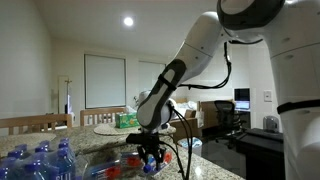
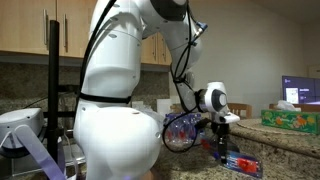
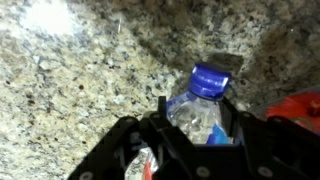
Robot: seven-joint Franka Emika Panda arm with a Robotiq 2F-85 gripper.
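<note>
A clear plastic bottle with a blue cap [image 3: 209,80] stands out in the wrist view, its body between the fingers of my gripper. The gripper is shut on this bottle, and the arm's dark parts hide its lower portion. Exterior view 1 has the gripper [image 1: 151,150] low over the counter, with the bottle's blue [image 1: 149,164] showing just beneath it. From the other side, the gripper [image 2: 221,133] is close to a red and blue item [image 2: 243,163] on the counter.
Several blue-tinted bottles [image 1: 40,163] stand at the left front in exterior view 1. Something red [image 3: 294,109] lies right of the gripper in the wrist view, while speckled counter [image 3: 75,100] is bare to the left. A green box [image 1: 126,120] stands farther back.
</note>
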